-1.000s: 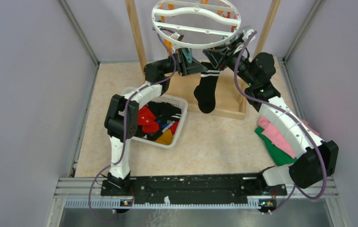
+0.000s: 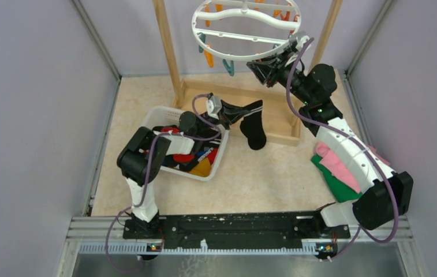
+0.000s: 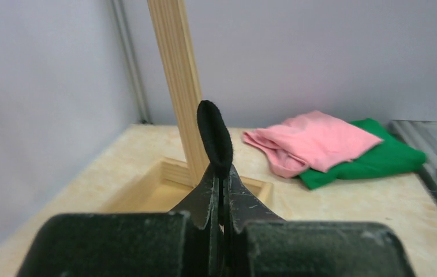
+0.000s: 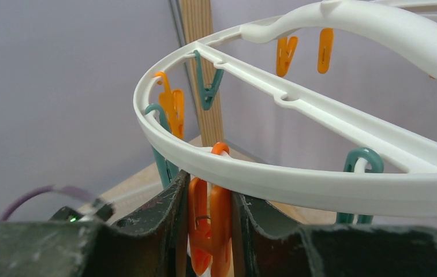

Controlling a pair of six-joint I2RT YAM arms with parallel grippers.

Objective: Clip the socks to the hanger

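A black sock with white stripes point(image 2: 254, 128) hangs from my left gripper point(image 2: 245, 113), which is shut on its cuff below the hanger. In the left wrist view the black sock point(image 3: 215, 135) sticks up between the closed fingertips. The round white hanger point(image 2: 223, 53) is at the top, clips around it. At its near right rim is my right gripper point(image 2: 253, 64). The right wrist view shows that gripper shut on an orange clip point(image 4: 221, 216) hanging from the hanger rim point(image 4: 320, 186). Nothing black shows clearly in the clip's mouth. The sock is well apart from it.
A white basket point(image 2: 219, 156) of mixed socks stands under the left arm. Wooden posts point(image 2: 168, 49) rise from a wooden base point(image 2: 282, 138) behind. Pink cloth point(image 2: 340, 167) and green cloth point(image 2: 332, 183) lie at right. The front middle of the table is clear.
My left gripper has come down from the hanger with the sock, which has lowered and turned. The hanger has shifted slightly right. The right arm looks still.
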